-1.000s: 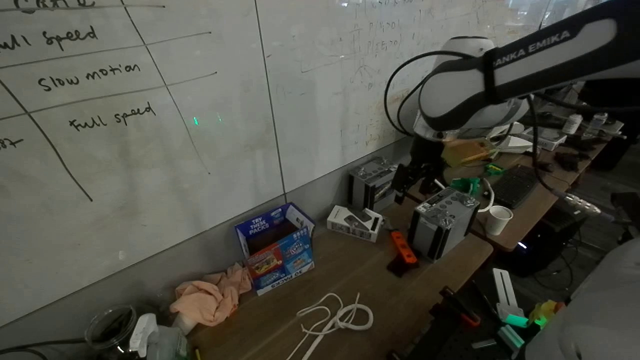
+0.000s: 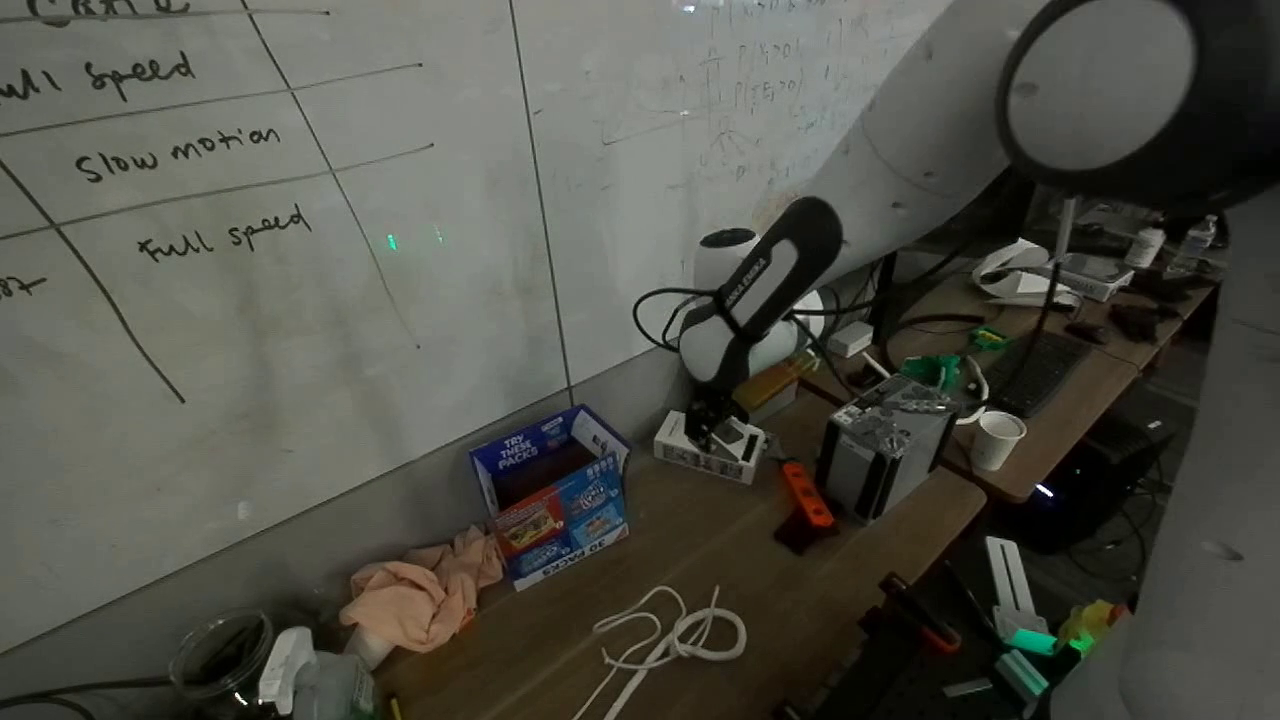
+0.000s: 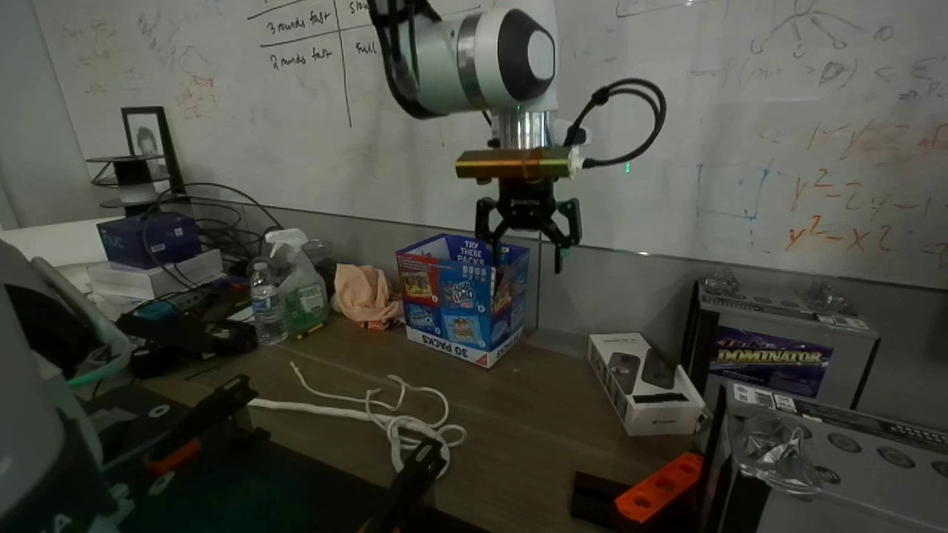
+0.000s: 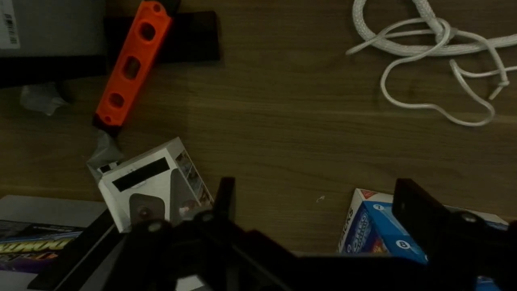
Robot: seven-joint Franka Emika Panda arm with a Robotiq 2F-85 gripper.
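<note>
My gripper hangs open in the air by the whiteboard, nothing between its fingers. In exterior view 2 it overlaps the upper right of a blue snack box, which is open at the top. The wrist view shows one corner of that box beside and partly behind the right finger. A white box with a cut-out front lies near the left finger, well below it. The white rope lies loosely looped on the table, and an orange level rests across a black block.
Two grey battery-like boxes stand at the right. A peach cloth, a spray bottle and a water bottle are left of the snack box. Bare table lies between rope and level.
In exterior view 1 the arm has swung left along the whiteboard, from near the grey boxes to over the white box's place in view. The objects on the table have not moved.
</note>
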